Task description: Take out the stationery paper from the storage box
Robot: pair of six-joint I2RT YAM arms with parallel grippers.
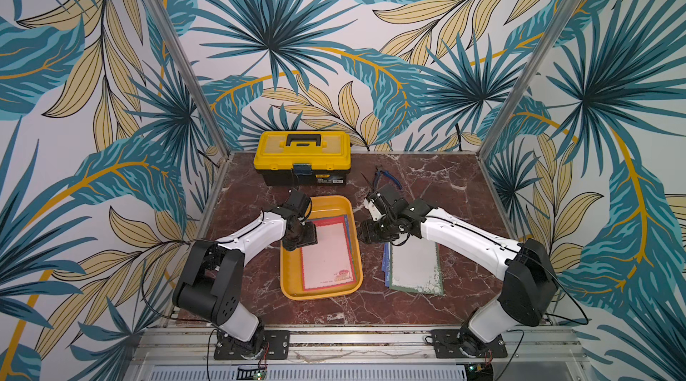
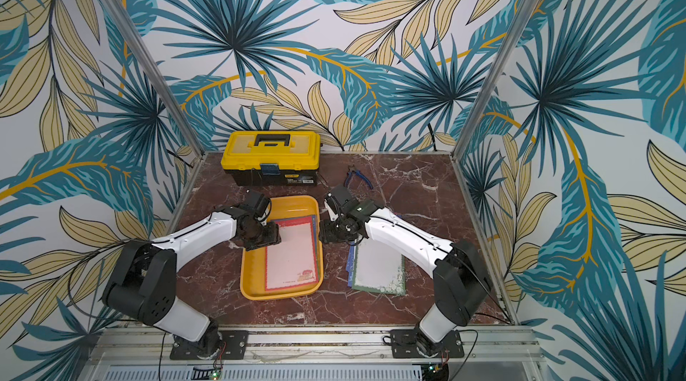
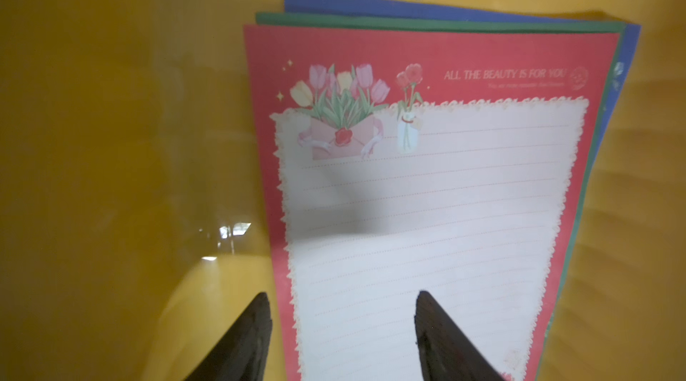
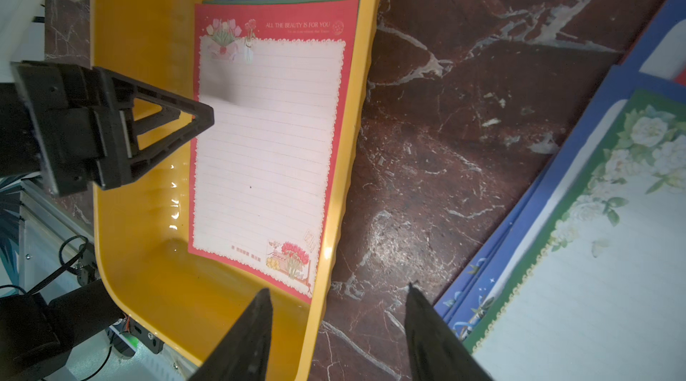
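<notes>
Stationery paper with a red border (image 4: 268, 138) lies flat in the shallow yellow storage box (image 4: 348, 130). Green and blue edges of further sheets show beneath it in the left wrist view. My left gripper hangs over the paper's left side, open, nothing between its fingers. In the right wrist view my right gripper is above the box's right rim, its fingers apart with nothing held. A separate pile of paper (image 4: 607, 259), green-bordered sheet on top and blue ones below, lies on the table right of the box.
A yellow and black toolbox (image 1: 303, 158) stands behind the storage box. Blue-handled pliers (image 1: 386, 178) lie at the back of the marble table (image 1: 443, 173). Bare table runs between the box and the right-hand pile.
</notes>
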